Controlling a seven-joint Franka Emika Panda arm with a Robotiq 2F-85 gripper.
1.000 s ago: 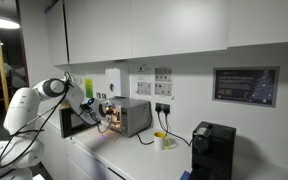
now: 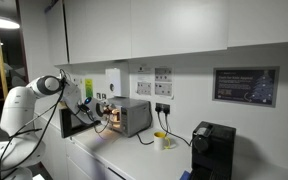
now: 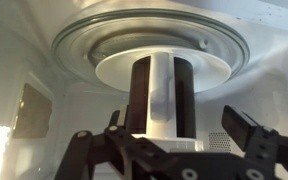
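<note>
In the wrist view, a dark mug or cup [image 3: 139,95] with a white vertical strip [image 3: 161,85], perhaps its handle, faces me. Its white end [image 3: 164,144] is nearest the gripper. Behind it shows a round white plate [image 3: 114,72], over the ribbed glass turntable [image 3: 74,45]. My gripper is open, its black fingers [image 3: 79,152] spread on either side of the cup without visibly gripping it. In the exterior view the arm [image 2: 44,86] reaches to the open microwave [image 2: 133,116]; the cup cannot be made out there.
Pale microwave walls [image 3: 269,60] enclose the gripper closely on both sides. On the counter [image 2: 134,155] to the right stand a yellow-and-white mug [image 2: 161,142] and a black coffee machine [image 2: 213,150]. Cables hang from the wall sockets [image 2: 163,108].
The arm has shifted slightly by the microwave. Counter objects have not moved.
</note>
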